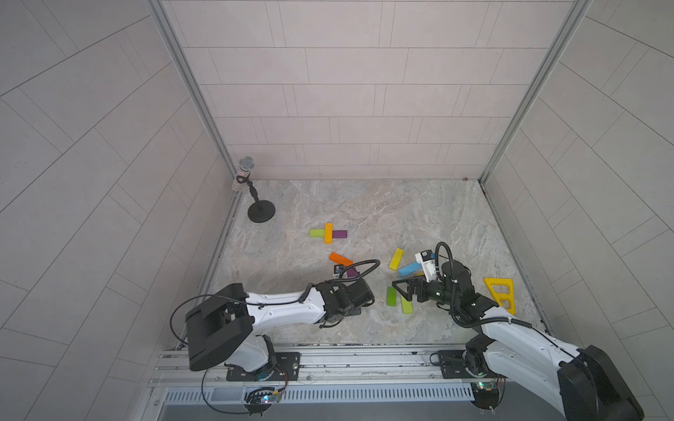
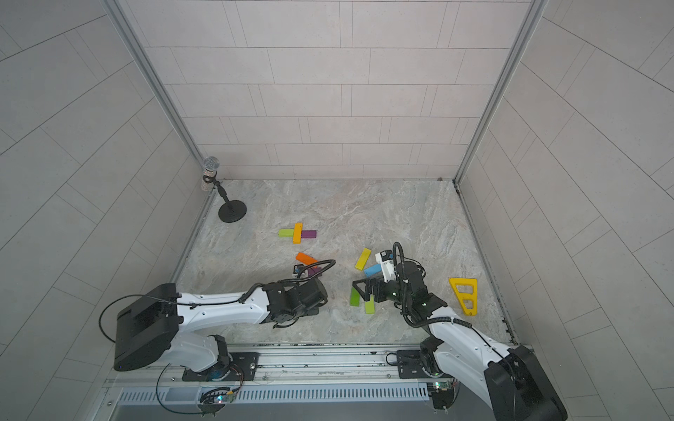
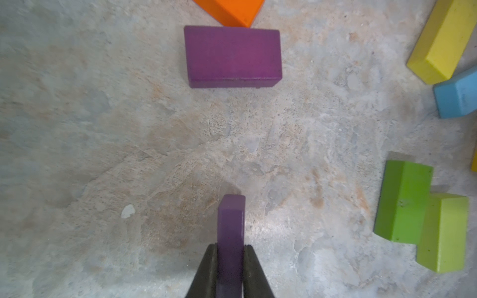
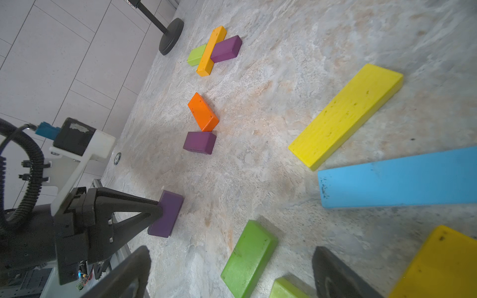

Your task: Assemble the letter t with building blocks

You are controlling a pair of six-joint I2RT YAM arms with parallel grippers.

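In the left wrist view, my left gripper is shut on a dark purple block, gripped by its sides. The right wrist view shows that block raised at the left fingertips. Farther off, a second purple block rests against an orange block. At the back, an orange-yellow block lies crosswise between a lime block and a purple block, forming a cross. My right gripper stands open with its fingers wide apart, over a green block on the table.
Right of centre lie a yellow block, a blue block and another lime block. A yellow triangular frame sits at the right edge. A black stand occupies the back left corner. The back right is clear.
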